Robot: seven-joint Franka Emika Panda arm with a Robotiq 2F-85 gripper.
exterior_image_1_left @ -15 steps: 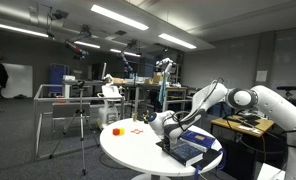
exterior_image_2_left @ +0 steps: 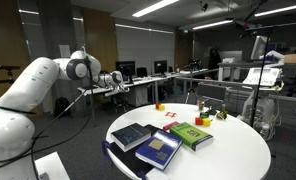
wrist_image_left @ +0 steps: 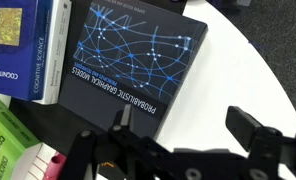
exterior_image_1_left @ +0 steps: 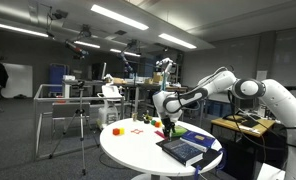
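My gripper is open, its two dark fingers spread wide with nothing between them. In the wrist view, a black book (wrist_image_left: 133,60) titled Probabilistic Graphical Models lies flat on the white table, above and left of the fingers. To its left are a blue Cognitive Science book (wrist_image_left: 26,28) and a green book (wrist_image_left: 3,145). From the second exterior view, the black book (exterior_image_2_left: 132,137), blue book (exterior_image_2_left: 160,150) and green book (exterior_image_2_left: 191,137) lie close together near the table's front. Raised above the table, the gripper (exterior_image_1_left: 169,131) looks small in the first exterior view.
Bare white table (exterior_image_1_left: 138,152) lies left of the books. Small red and yellow items (exterior_image_1_left: 119,130) stand near the far edge. A tripod (exterior_image_1_left: 83,125) stands on the floor beyond the table.
The arm has risen and drawn back over the last second, lifting the gripper away from the books. The books show no clear movement.
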